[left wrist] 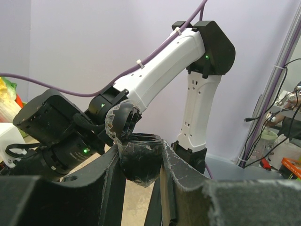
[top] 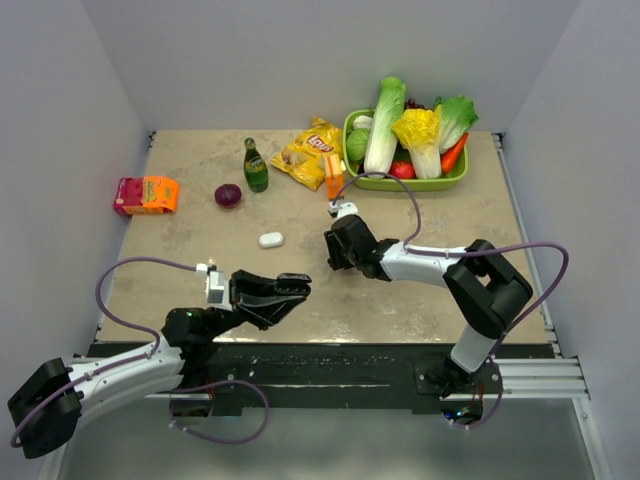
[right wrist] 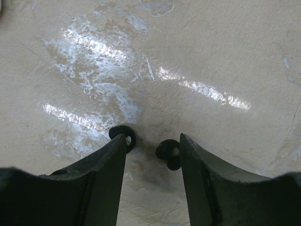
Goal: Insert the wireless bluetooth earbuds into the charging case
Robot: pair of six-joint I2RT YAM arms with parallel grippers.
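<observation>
My left gripper (top: 283, 298) is raised over the near table edge, shut on the dark charging case (left wrist: 141, 160), whose lid stands up at the back with clear film round it. Two black earbuds lie on the table in the right wrist view, the left one (right wrist: 121, 132) and the right one (right wrist: 166, 149). My right gripper is open low over them, its fingertips on either side of the right earbud and close to both. In the top view the earbuds are hidden under the right gripper (top: 336, 258).
A white oval object (top: 271, 240) lies left of my right gripper. Behind are an onion (top: 228, 195), a bottle (top: 255, 170), chips (top: 300, 157), orange boxes (top: 156, 195) and a green vegetable basket (top: 425, 184). The table's right side is fairly clear.
</observation>
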